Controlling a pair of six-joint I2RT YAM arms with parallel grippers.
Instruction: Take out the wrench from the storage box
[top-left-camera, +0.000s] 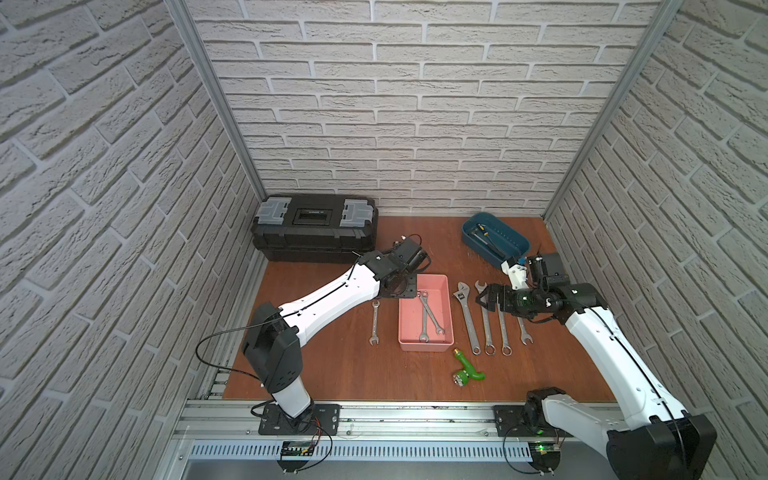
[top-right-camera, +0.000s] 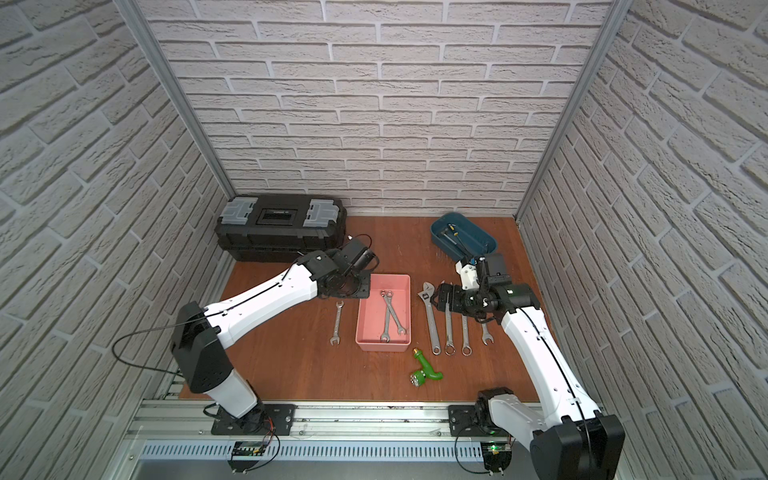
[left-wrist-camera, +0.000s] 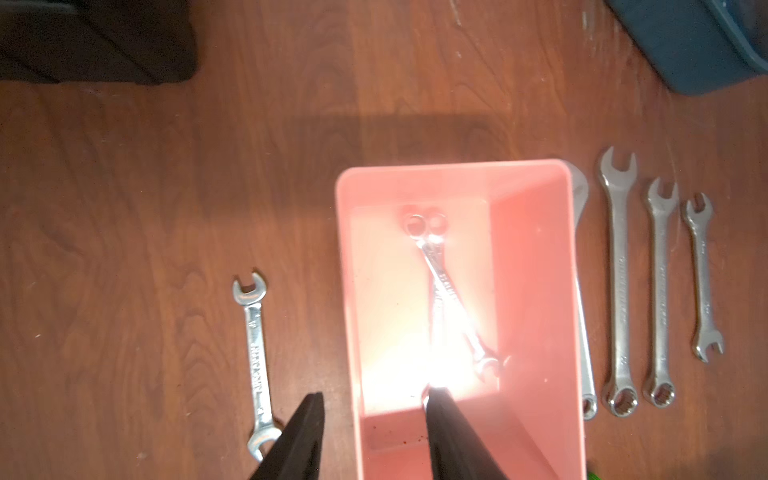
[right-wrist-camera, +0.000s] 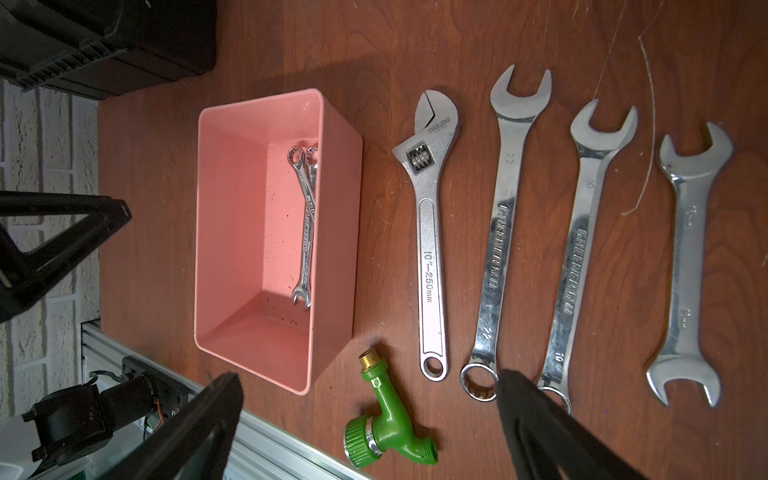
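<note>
A pink storage box (top-left-camera: 408, 336) stands mid-table with two crossed wrenches (left-wrist-camera: 453, 300) inside; in the left wrist view their lower parts are washed out by glare. A loose open-ended wrench (left-wrist-camera: 257, 368) lies left of the box. My left gripper is open, raised over the box's left side, with nothing held. My right gripper is open above the row of larger wrenches to the box's right, empty.
An adjustable wrench (right-wrist-camera: 428, 248) and several wrenches lie right of the box. A green tap fitting (right-wrist-camera: 392, 424) lies in front. A black toolbox (top-left-camera: 312, 240) and a blue tray (top-left-camera: 500, 240) stand at the back. The front-left table is clear.
</note>
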